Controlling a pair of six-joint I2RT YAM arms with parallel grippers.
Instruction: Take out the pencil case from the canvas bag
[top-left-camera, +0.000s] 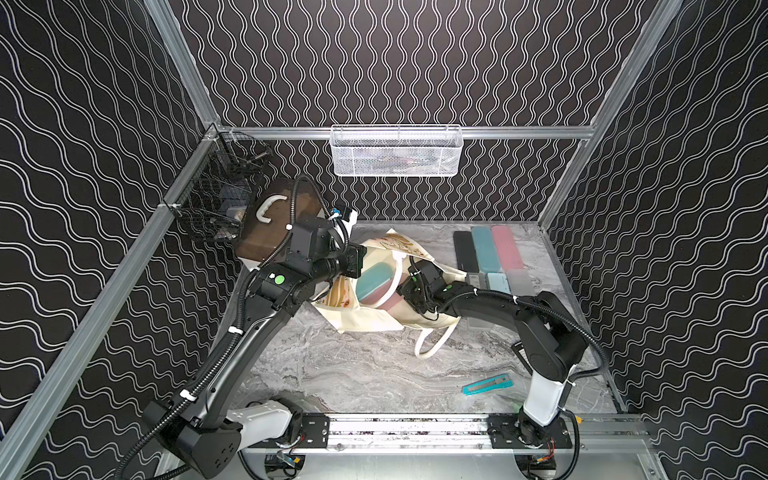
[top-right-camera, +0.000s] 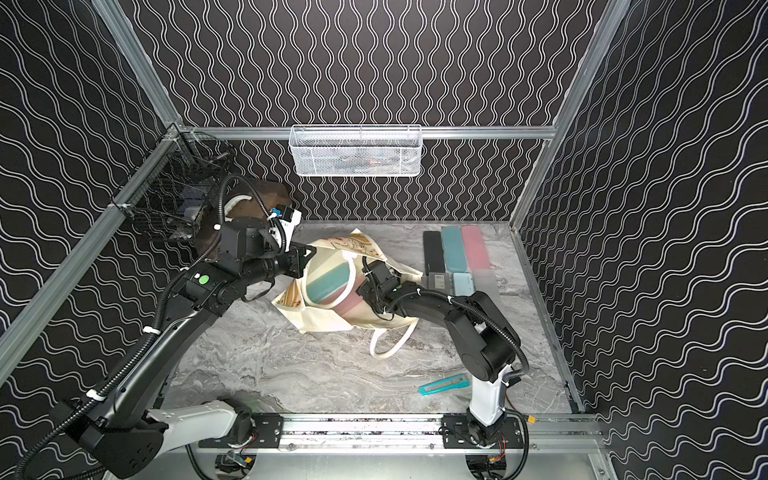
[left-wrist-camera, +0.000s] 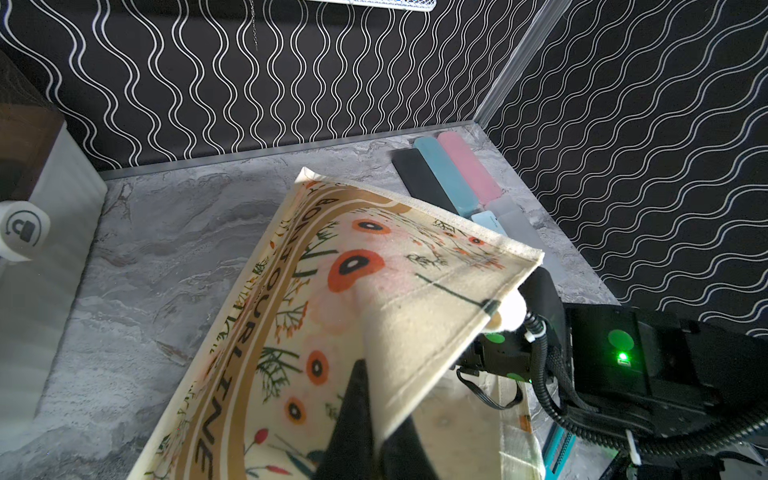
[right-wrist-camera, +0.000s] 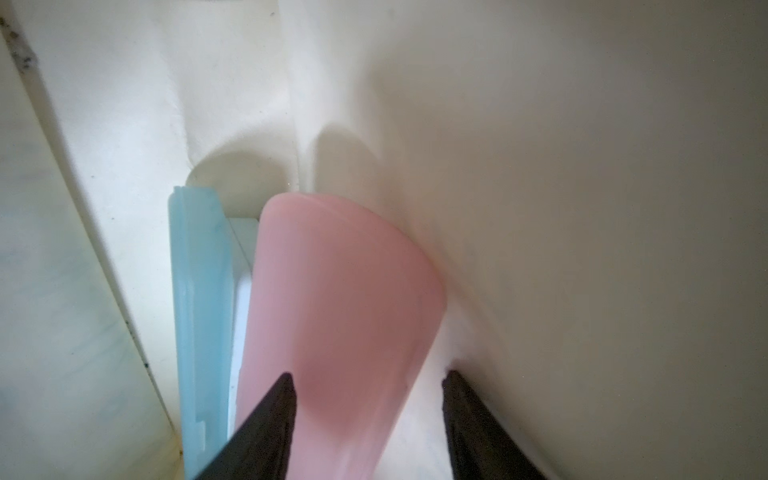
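Note:
The cream canvas bag (top-left-camera: 364, 320) lies open in the middle of the table, flowers printed on its outside. Inside it are a pink pencil case (right-wrist-camera: 340, 304) and a blue one (right-wrist-camera: 201, 320) side by side. My left gripper is shut on the bag's folded edge at the left of its mouth. Reaching into the bag from the right, my right gripper is open, its left finger (right-wrist-camera: 276, 424) over the pink case and its right finger (right-wrist-camera: 472, 424) beyond the case's right side, with a gap there. Top views hide these fingertips.
Black (top-left-camera: 465, 251), blue (top-left-camera: 485, 249) and pink (top-left-camera: 506, 247) cases lie at the back right. A teal cutter (top-left-camera: 487, 385) rests near the front edge. A brown-topped box (top-left-camera: 268, 228) stands at the back left. Front-left table space is clear.

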